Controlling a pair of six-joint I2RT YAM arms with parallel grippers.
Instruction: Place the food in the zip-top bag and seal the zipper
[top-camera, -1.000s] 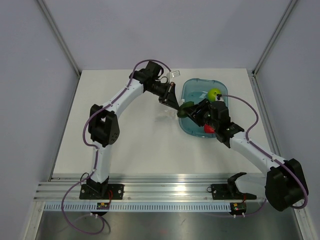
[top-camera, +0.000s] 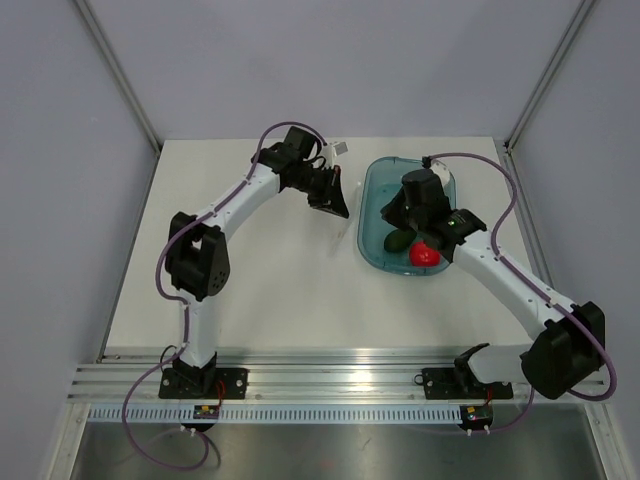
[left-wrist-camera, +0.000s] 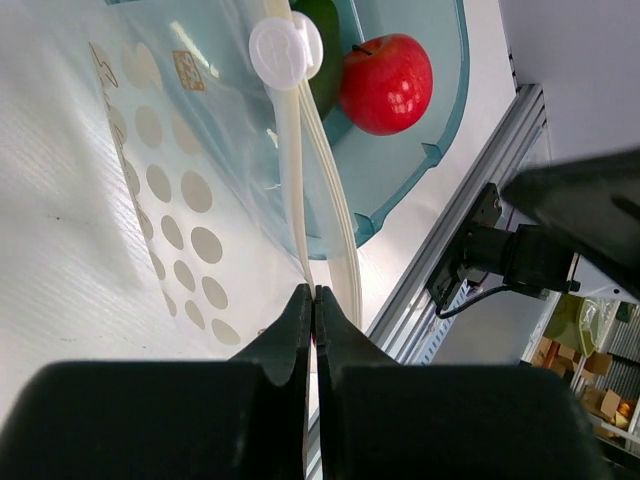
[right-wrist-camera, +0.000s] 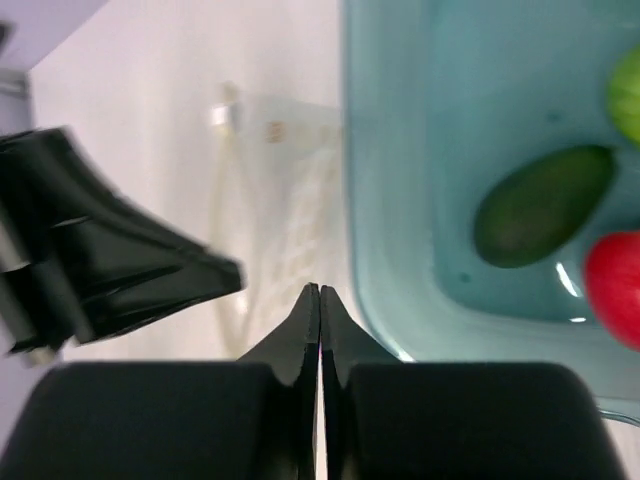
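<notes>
My left gripper (top-camera: 346, 214) is shut on the edge of the clear zip top bag (left-wrist-camera: 200, 190). The bag, with its white slider (left-wrist-camera: 277, 54), hangs down beside the bin and looks flat, with no food visible inside. My right gripper (top-camera: 385, 212) is shut over the left part of the blue bin (top-camera: 365, 250), nothing showing between its fingertips. In the bin lie a dark green avocado (right-wrist-camera: 543, 206), a red apple (left-wrist-camera: 386, 84) and a green fruit (right-wrist-camera: 628, 95); the right arm hides most of the green one from above.
The bin's left wall (right-wrist-camera: 370, 200) stands between the bag and the food. White table (top-camera: 270, 290) to the left and in front is clear. My two grippers are close to each other near that wall.
The avocado was in my right gripper near the bag; now it lies in the bin, released. My left gripper has shifted only slightly.
</notes>
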